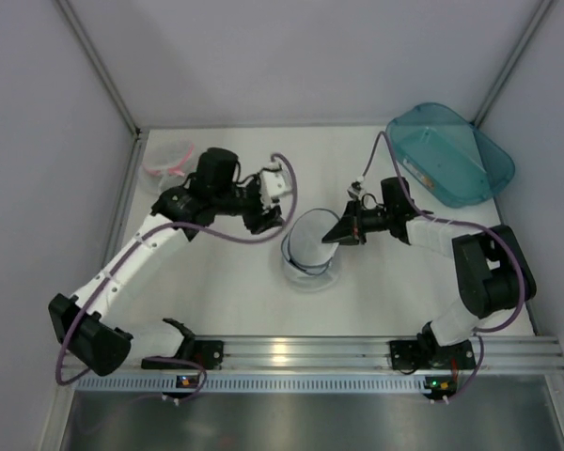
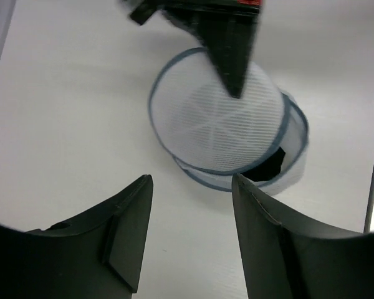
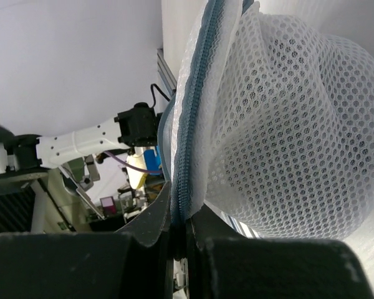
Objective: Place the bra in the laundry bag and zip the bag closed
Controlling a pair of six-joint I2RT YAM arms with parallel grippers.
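Observation:
The white mesh laundry bag (image 1: 310, 242) with grey-blue zipper sits in mid-table. In the right wrist view my right gripper is shut on the bag's zipper edge (image 3: 193, 124), the mesh (image 3: 287, 137) hanging beside it. In the left wrist view the bag (image 2: 212, 118) gapes, showing something black (image 2: 268, 166) inside, likely the bra. My left gripper (image 1: 263, 216) is open, above and to the left of the bag, with nothing between its fingers.
A teal bin (image 1: 451, 160) stands at the back right. A white mesh item with pink trim (image 1: 164, 164) lies at the back left. The front left of the table is clear.

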